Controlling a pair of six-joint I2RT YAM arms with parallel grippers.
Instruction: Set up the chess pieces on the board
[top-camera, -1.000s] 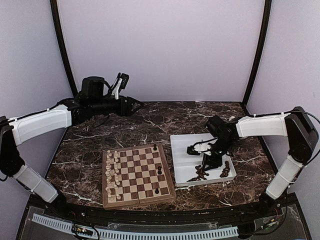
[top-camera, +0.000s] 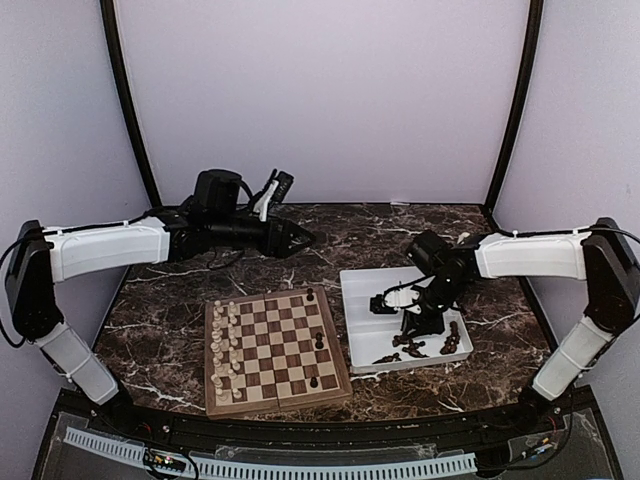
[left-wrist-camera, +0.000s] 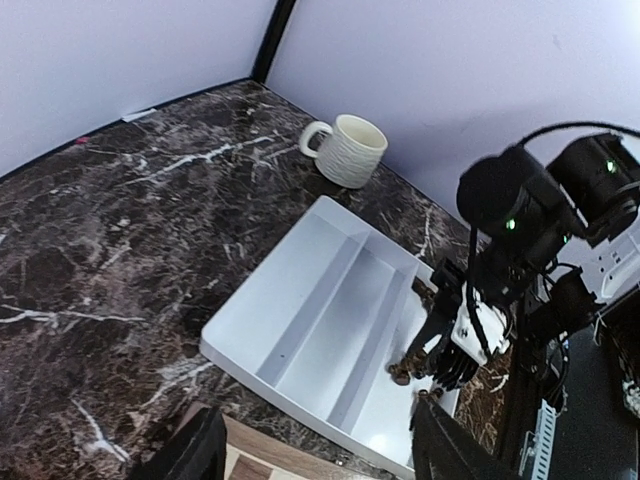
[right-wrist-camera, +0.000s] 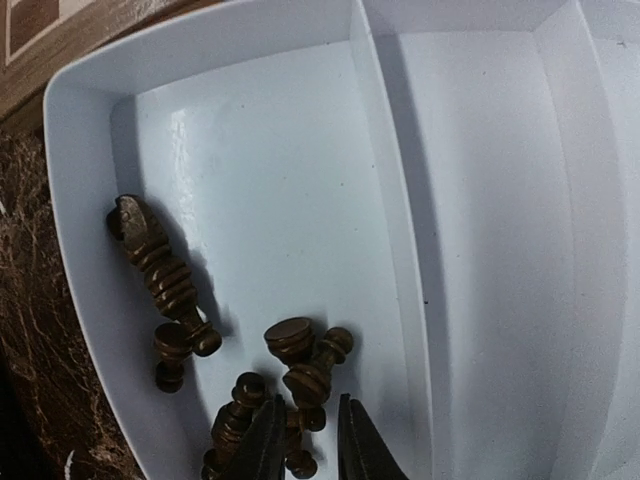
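The wooden chessboard (top-camera: 262, 340) carries light pieces (top-camera: 218, 347) in two lines along its left side. A few dark pieces stand toward its right side, including a dark piece (top-camera: 314, 382) near the front. More dark pieces lie tipped over in the white tray (top-camera: 352, 325); the right wrist view shows a long dark piece (right-wrist-camera: 160, 265) by the tray wall and a dark pawn (right-wrist-camera: 310, 378) in the cluster. Over that cluster my right gripper is open, its fingers a little apart with pieces visible in the gap. My left gripper is open and empty, behind the board.
Dividers (right-wrist-camera: 400, 200) split the tray into compartments; the pieces lie in the one nearest the front. A white mug (left-wrist-camera: 350, 150) stands behind the tray. The marble table behind the board is clear.
My left arm has moved right and somewhat toward the front. The right gripper shifted slightly left, staying over the tray. Some pieces in the tray's cluster look rearranged.
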